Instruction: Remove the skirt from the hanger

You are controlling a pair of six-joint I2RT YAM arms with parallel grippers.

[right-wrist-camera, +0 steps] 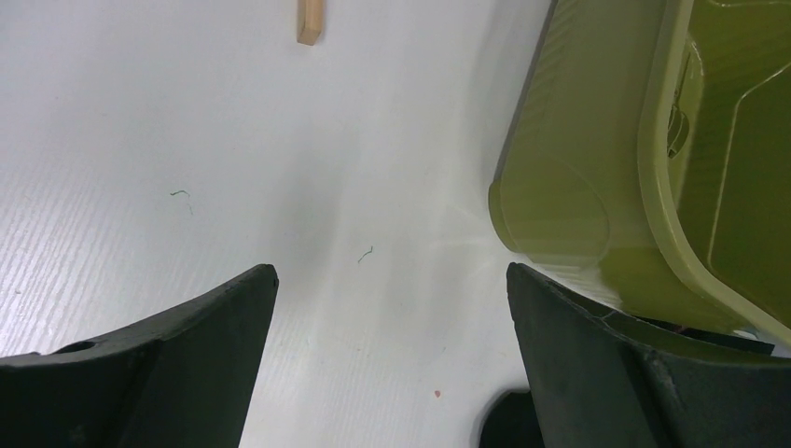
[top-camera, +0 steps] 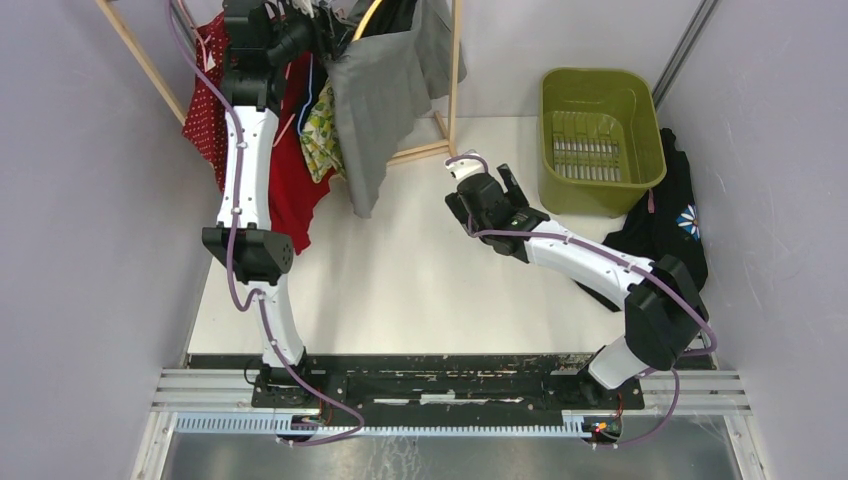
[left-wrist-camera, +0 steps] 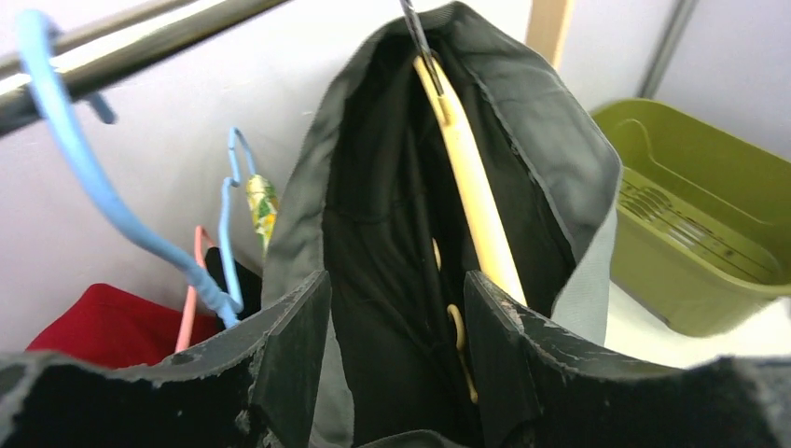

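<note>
A grey skirt (top-camera: 375,120) hangs on a pale yellow wooden hanger (left-wrist-camera: 476,187) from the rail (left-wrist-camera: 140,47). In the left wrist view it gapes around the hanger, showing a black inside. My left gripper is open at the skirt's opening, with dark cloth and the hanger beyond its fingers. My right gripper stands open over the bare table near the basket, with nothing between its fingers.
A green basket (top-camera: 599,82) stands at the back right, with black cloth (top-camera: 670,240) beside it. Red clothes (top-camera: 295,205) and blue hangers (left-wrist-camera: 149,233) crowd the left of the rack. The middle of the table is clear.
</note>
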